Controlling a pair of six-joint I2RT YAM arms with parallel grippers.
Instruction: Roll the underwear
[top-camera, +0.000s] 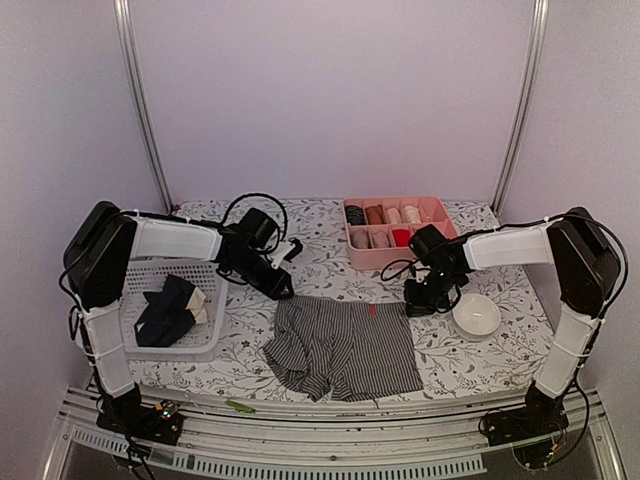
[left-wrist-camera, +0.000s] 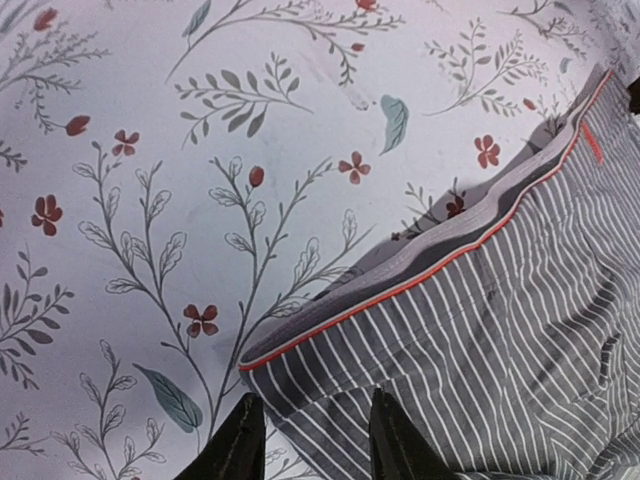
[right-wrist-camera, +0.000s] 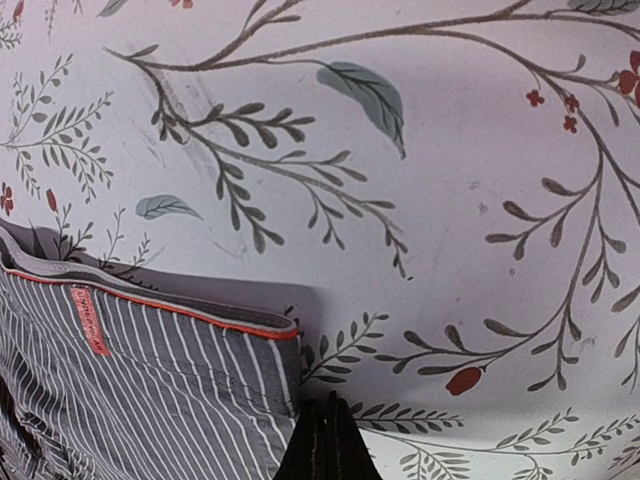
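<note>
Striped dark grey underwear (top-camera: 345, 345) lies spread on the table, its red-edged waistband at the far side and its lower left part bunched up. Over its far left corner, my left gripper stands open, with striped cloth (left-wrist-camera: 400, 350) visible below and beyond the fingers. At the far right corner, my right gripper is shut, its fingertips together just beside the cloth's side edge (right-wrist-camera: 270, 380). No fabric shows between them.
A pink divided box (top-camera: 375, 258) with rolled items stands at the back. On the left is a white basket (top-camera: 215, 345) holding dark cloth (top-camera: 170, 312). A white bowl (top-camera: 477, 315) sits right of the underwear. Flowered table surface is bare around the cloth.
</note>
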